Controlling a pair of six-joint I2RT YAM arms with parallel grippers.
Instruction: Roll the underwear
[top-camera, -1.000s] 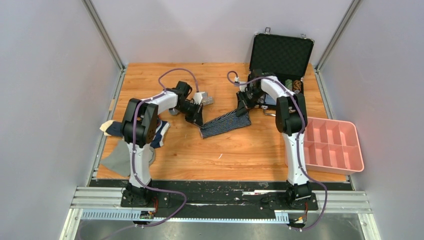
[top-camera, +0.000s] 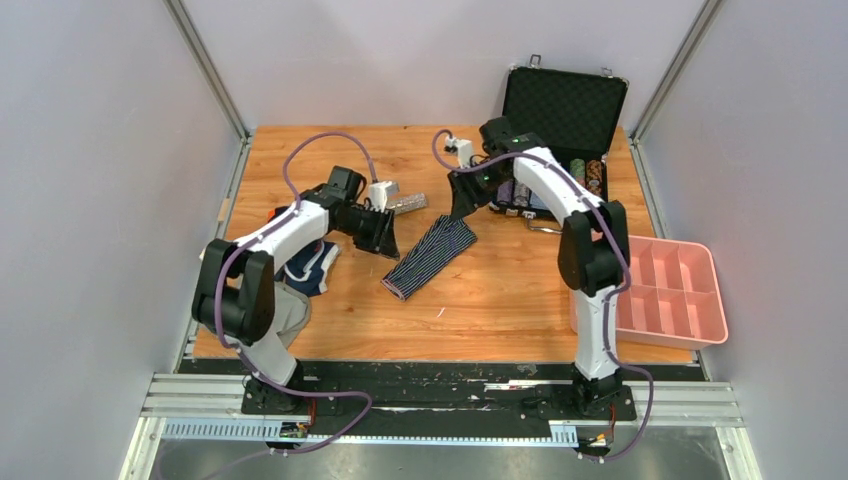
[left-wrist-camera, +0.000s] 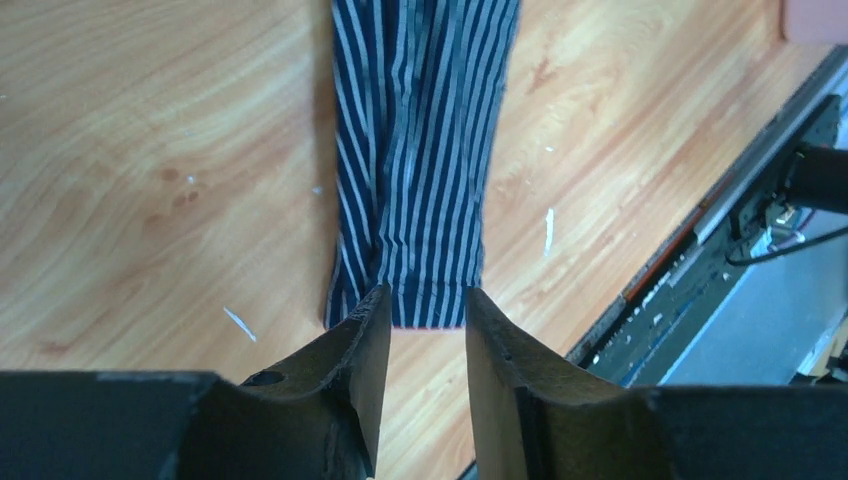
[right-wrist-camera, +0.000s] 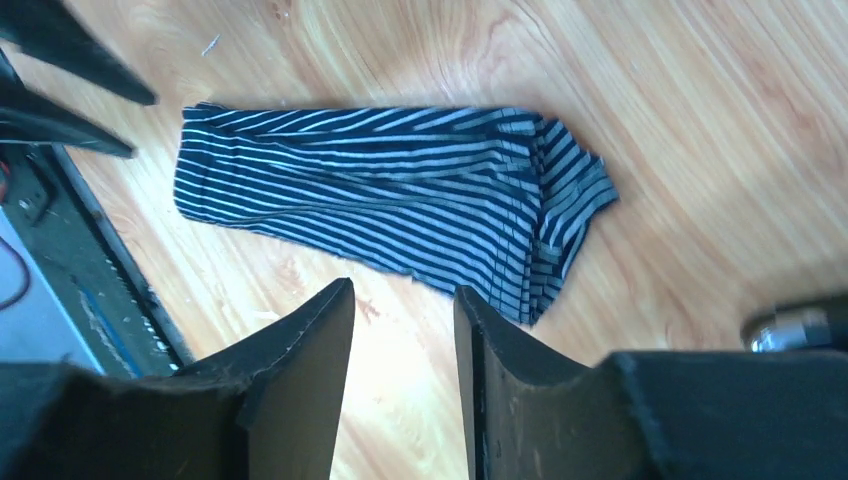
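Note:
The navy striped underwear (top-camera: 430, 256) lies folded into a long strip, slanting across the middle of the table, its far end bunched in the right wrist view (right-wrist-camera: 400, 190). My left gripper (top-camera: 385, 245) hangs just beside its near end, fingers parted (left-wrist-camera: 428, 305) with nothing between them. Over the far end is my right gripper (top-camera: 460, 205), its fingers also parted and empty (right-wrist-camera: 404, 300).
A pile of clothes (top-camera: 312, 268) lies at the left. An open black case (top-camera: 560, 100) with rolled items stands at the back right, a pink divided bin (top-camera: 665, 320) at the right. A small rolled item (top-camera: 410, 202) lies behind the underwear.
Both grippers have risen off the strip and moved a little back toward the left. The underwear has turned to a steeper slant, its near end now further toward the front.

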